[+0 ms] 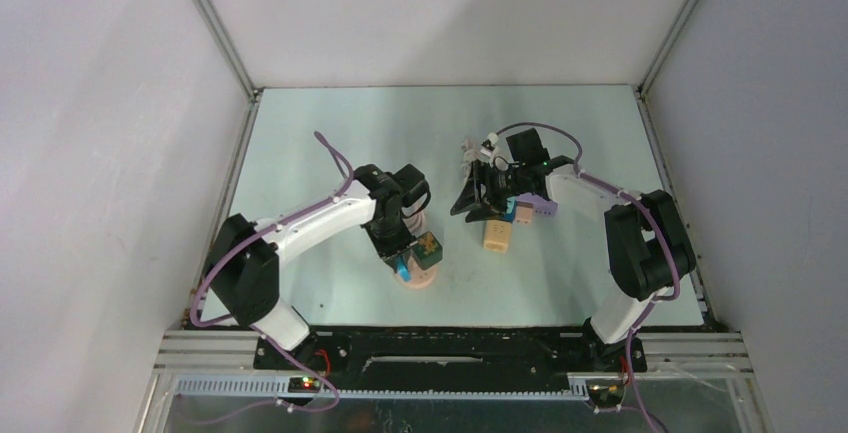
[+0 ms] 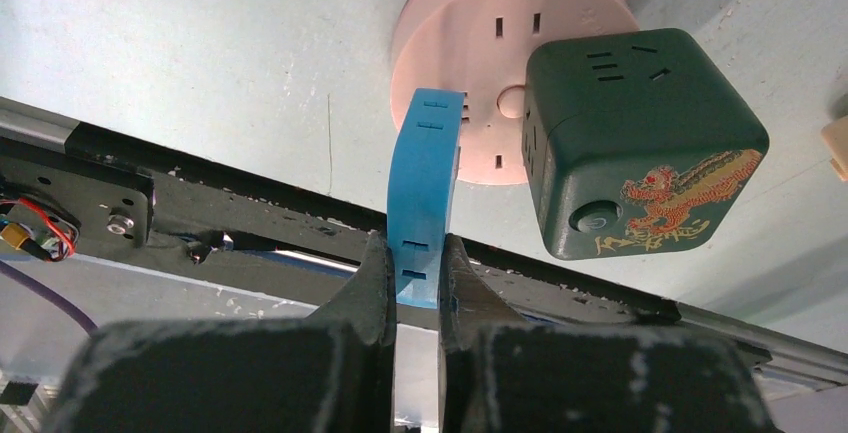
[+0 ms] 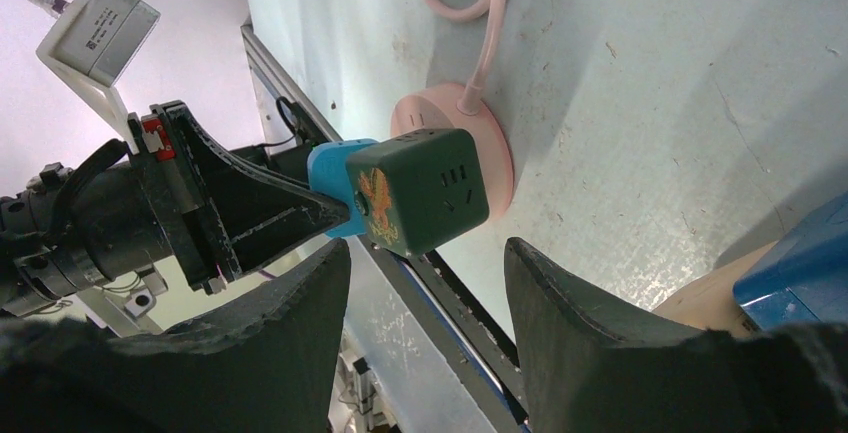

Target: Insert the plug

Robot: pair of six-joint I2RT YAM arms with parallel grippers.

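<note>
A round pink power strip [image 2: 460, 33] lies flat near the front of the table, its cable running off it. A green cube adapter with a dragon print [image 2: 645, 143] sits on it. A slim blue plug block [image 2: 425, 183] is held in my left gripper, shut on it, its far end over the strip's sockets beside the cube; whether it is seated I cannot tell. My right gripper stands open right of the strip, facing the cube, nothing between its fingers.
Right of the strip lie a beige block [image 1: 496, 236], a blue block [image 3: 800, 273] and a purple power strip [image 1: 545, 207], partly under my right arm. Free table lies at the back and far left; the front rail is close below the pink strip.
</note>
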